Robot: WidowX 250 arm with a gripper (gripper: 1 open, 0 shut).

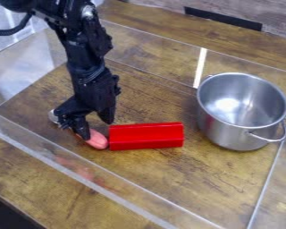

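Note:
My black gripper (pixel 76 125) is low over the wooden surface at left, its fingertips down at a spoon with a pink handle (pixel 96 139), which it mostly hides; whether the fingers are open or shut on it is unclear. The spoon lies just left of a red box-shaped block (pixel 146 135).
A steel pot (pixel 239 112) with a wire handle stands at the right. A clear low barrier borders the work area. The wooden surface (pixel 152 185) is clear in front of the block and behind it.

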